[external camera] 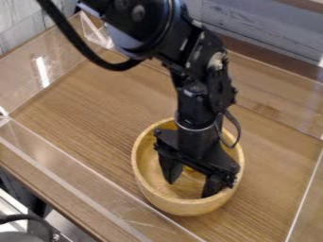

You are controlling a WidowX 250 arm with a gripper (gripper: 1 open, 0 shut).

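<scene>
A tan, rounded bowl [151, 192] stands on the wooden surface. My black gripper [195, 168] reaches down from above into the bowl, open, its fingers low inside it. A small yellow object shows partly between and behind the fingers; the gripper hides most of it, so I cannot tell its shape.
The wooden table [89, 113] has free room left of and behind the bowl. Clear panels edge it at the left and right. A dark cable lies at the lower left, off the near edge.
</scene>
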